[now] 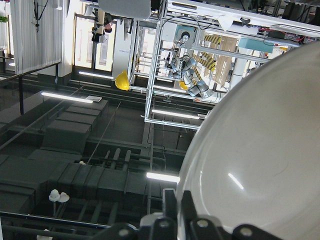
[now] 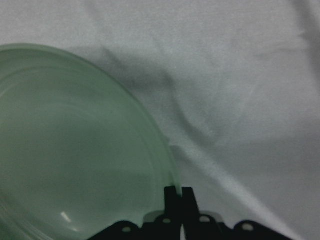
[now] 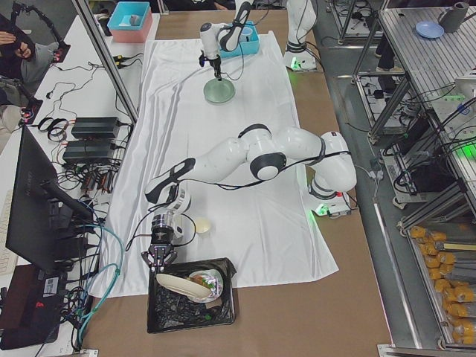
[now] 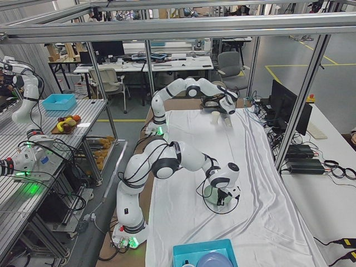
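Note:
My left gripper is shut on the rim of a white plate (image 1: 255, 150), held steeply tilted over a black-lined bin (image 3: 167, 316) at the near end in the camera left view. A foil container with food scraps (image 3: 212, 282) sits in the bin, partly behind the plate. At the far end, my right gripper is shut on the rim of a green plate (image 2: 80, 140), on or just above the white cloth.
A pale cup (image 3: 202, 225) stands on the cloth near the bin. A blue bin (image 4: 189, 250) with dishes is beyond the green plate. The middle of the cloth (image 3: 223, 119) is clear.

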